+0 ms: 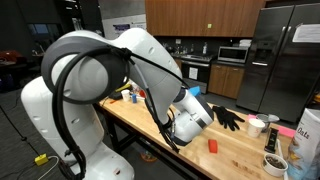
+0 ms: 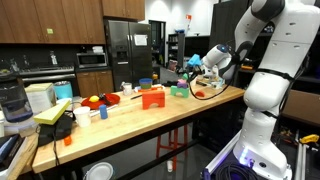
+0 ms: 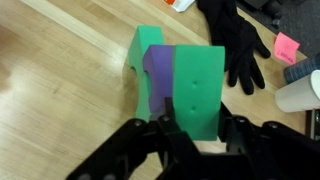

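In the wrist view a green block point(image 3: 198, 88) stands close to the camera, between the black fingers of my gripper, which is shut on it. Just beyond it are a purple block point(image 3: 159, 72) and a second green block point(image 3: 143, 48) on the wooden table. From this angle I cannot tell whether the held block touches the purple one. The white arm point(image 1: 190, 118) hides most of the fingers in exterior view 1. Small green blocks point(image 2: 182, 91) show below the arm in exterior view 2.
A black glove point(image 3: 235, 35), a pink note point(image 3: 286, 46) and a white cup point(image 3: 299, 94) lie beyond the blocks. On the table are a red block point(image 1: 213, 146) and a pot point(image 1: 274, 165). Bare wood point(image 3: 60, 90) lies left of the blocks.
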